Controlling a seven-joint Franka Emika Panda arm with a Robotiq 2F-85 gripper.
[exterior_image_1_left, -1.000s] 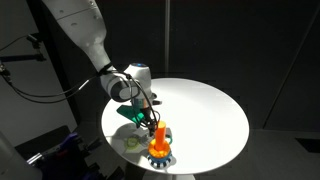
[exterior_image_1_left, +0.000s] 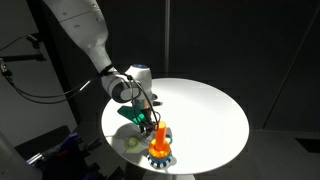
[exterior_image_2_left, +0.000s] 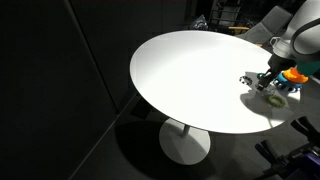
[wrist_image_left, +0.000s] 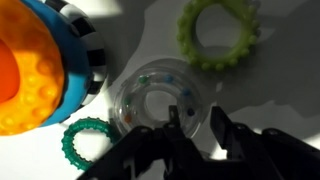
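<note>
A clear ring (wrist_image_left: 130, 92) with small coloured dots lies flat on the white table in the wrist view. My gripper is over its near side, pointing down. Its two dark fingers stand apart, with part of the ring's rim showing in the gap. Whether either finger touches the rim, I cannot tell. From outside, the gripper (exterior_image_1_left: 148, 131) is low over the table's near left part, and the clear ring is hard to make out there.
A stacking toy (exterior_image_1_left: 159, 156) with an orange top and blue base stands close by. A yellow-green ring (wrist_image_left: 186, 36) and a teal ring (wrist_image_left: 74, 151) lie on either side of the clear ring. The rest of the round white table (exterior_image_2_left: 200, 60) is largely bare.
Over the last second my gripper has come down slightly towards the table. The stacking toy and the yellow-green ring have stayed in place.
</note>
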